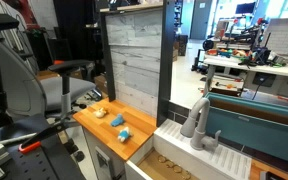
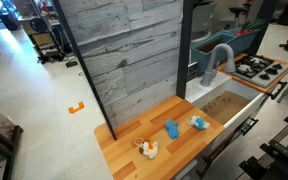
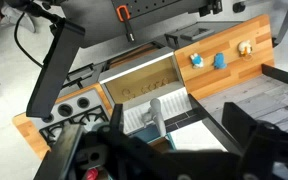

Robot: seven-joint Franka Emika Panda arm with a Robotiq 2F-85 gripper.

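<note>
Three small items rest on the wooden counter (image 2: 169, 150). A blue one (image 2: 172, 128) lies in the middle, a white-and-blue one (image 2: 198, 122) is nearer the sink, and a whitish toy with orange parts (image 2: 147, 148) sits farther out. The wrist view shows the same blue item (image 3: 220, 61) at upper right. My gripper is open, its dark fingers spread wide at the bottom of that view, with nothing held. It looks down from high over the sink area, well apart from the items.
Beside the counter is a white sink (image 1: 171, 151) with a grey faucet (image 1: 195, 122). A stovetop (image 2: 259, 67) lies beyond it. A tall grey wood-panelled wall (image 2: 132, 60) stands behind the counter. Bare wood surrounds the small items.
</note>
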